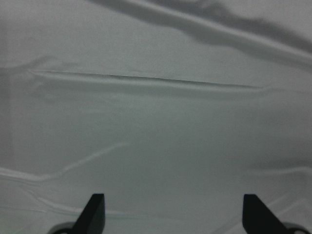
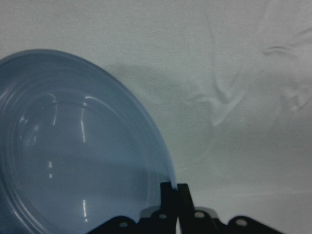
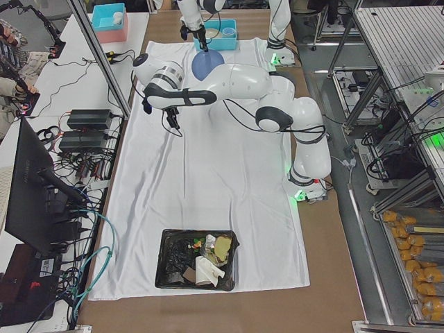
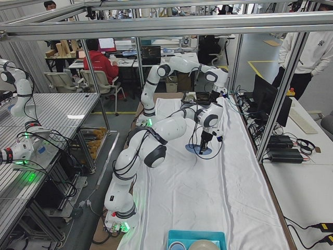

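Observation:
My right gripper is shut on the rim of a blue plate (image 2: 83,146), seen from above in the right wrist view. In the camera left view the plate (image 3: 207,68) hangs from that gripper at the top of the cloth, near the blue bin (image 3: 223,43). My left gripper stands open over bare white cloth, nothing between its fingers; in the camera left view it is left of centre, below the plate.
A black tray (image 3: 179,258) with assorted refuse sits at the cloth's near end in the camera left view. The blue bin holds a pale dish and a cup. The cloth's middle is clear. Monitor and cables line the left side.

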